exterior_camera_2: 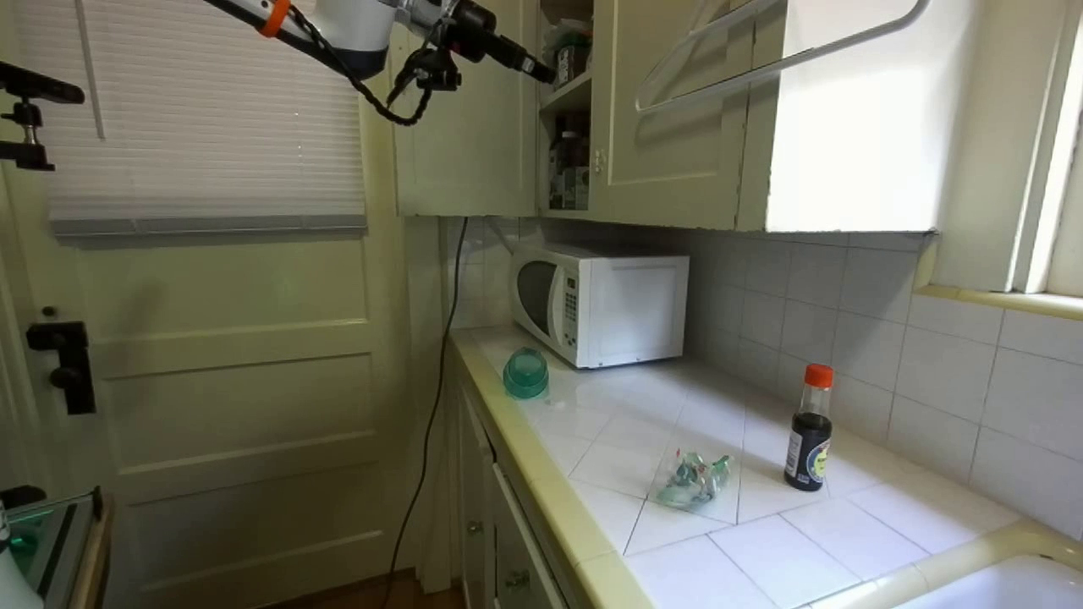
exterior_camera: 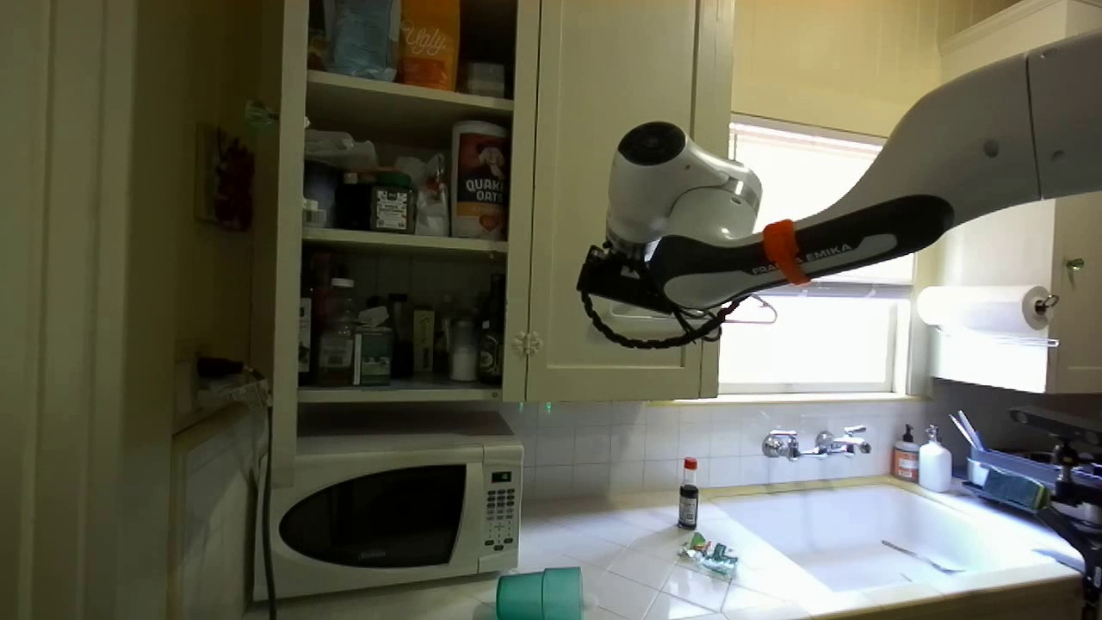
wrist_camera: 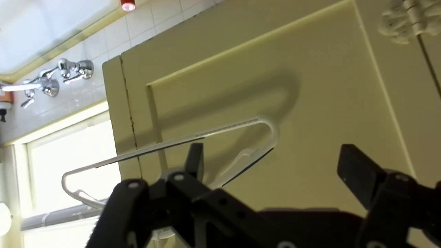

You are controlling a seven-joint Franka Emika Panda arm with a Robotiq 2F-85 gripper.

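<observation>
My gripper is open in the wrist view, its two dark fingers wide apart and facing a closed cabinet door [wrist_camera: 330, 103]. A white hanger [wrist_camera: 231, 128] hangs in front of that door and casts a shadow on it. Its rounded end shows between the fingers in the image, and part of it passes behind the left finger; nothing is gripped. In exterior view 2 the hanger [exterior_camera_2: 777, 73] looms large at upper right, with the gripper [exterior_camera_2: 538, 69] farther left, near the open cupboard. Exterior view 1 mostly hides the fingers behind the arm.
Open shelves [exterior_camera: 403, 239] packed with food stand left of the arm, above a microwave [exterior_camera: 387, 517]. On the counter are a green cup [exterior_camera: 539, 594], a red-capped bottle [exterior_camera: 689, 496] and a crumpled wrapper [exterior_camera: 708, 554]. The sink [exterior_camera: 785, 517] lies to the right.
</observation>
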